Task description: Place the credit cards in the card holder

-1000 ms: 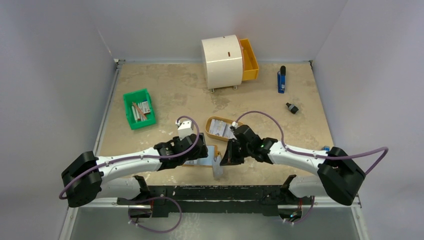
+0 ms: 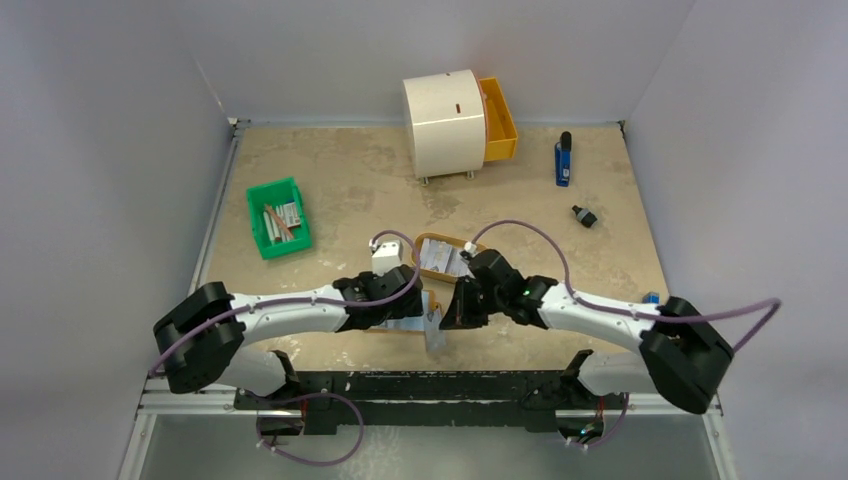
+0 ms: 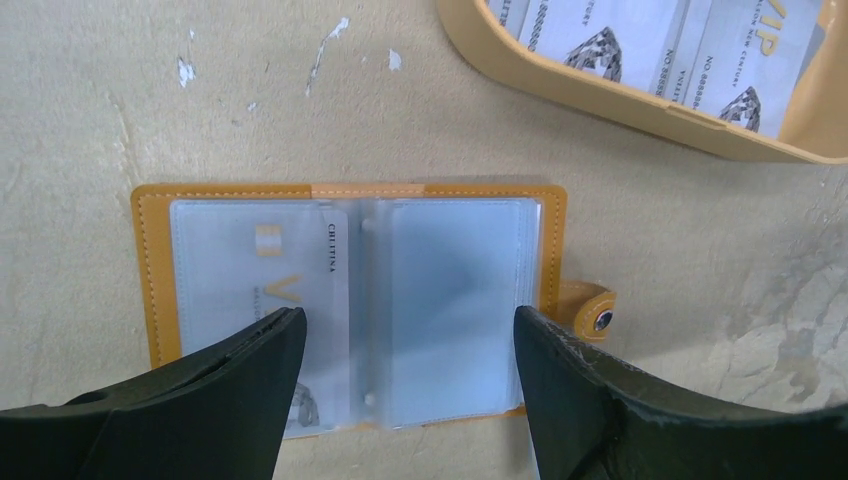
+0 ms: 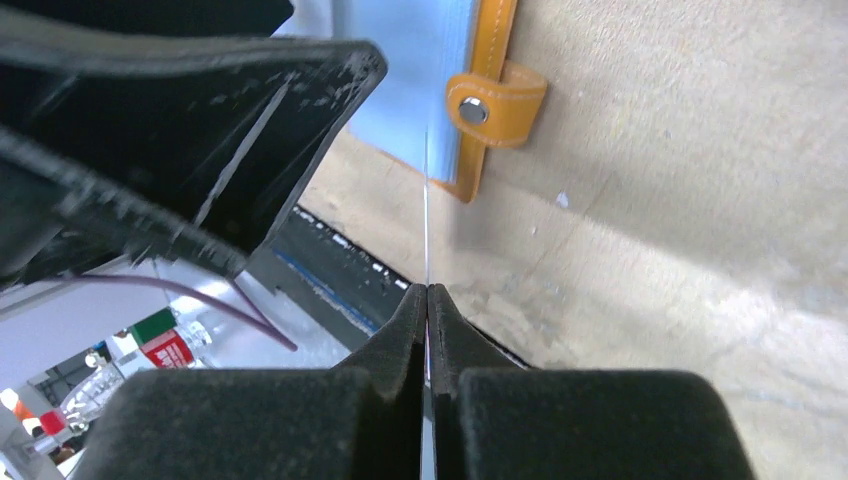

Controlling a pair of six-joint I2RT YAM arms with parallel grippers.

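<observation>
The open card holder [image 3: 455, 290], tan with clear sleeves and a snap strap [image 4: 510, 105], lies below my left gripper, whose fingers stand apart with nothing between them. A card shows in its left sleeve. My right gripper is shut on a thin card [image 2: 434, 332], seen edge-on in the right wrist view, beside the holder's strap side. A tan tray [image 3: 610, 90] with more cards lies behind the holder.
A green basket [image 2: 255, 205] sits at left, a white drum [image 2: 443, 120] with a yellow bin at the back, a blue tool [image 2: 562, 165] and a small black object [image 2: 584, 216] at right. The middle table is fairly clear.
My left gripper and arm have shifted right over the holder. The right gripper, with the card, has moved only slightly.
</observation>
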